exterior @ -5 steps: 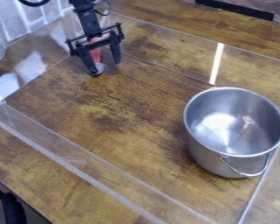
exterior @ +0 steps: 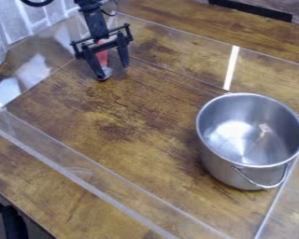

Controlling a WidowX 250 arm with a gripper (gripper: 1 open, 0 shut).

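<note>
My black gripper (exterior: 101,49) is at the upper left, low over the wooden table, around a small red and pale item (exterior: 102,60) that is partly hidden behind it. Whether the fingers touch or hold that item is too small to tell. A large steel pot (exterior: 249,135) with a wire handle stands at the right.
Clear plastic sheeting or edging (exterior: 7,91) runs along the left side. A white strip (exterior: 232,67) of glare shows on the clear plastic at upper right. The middle of the wooden table (exterior: 127,140) is bare.
</note>
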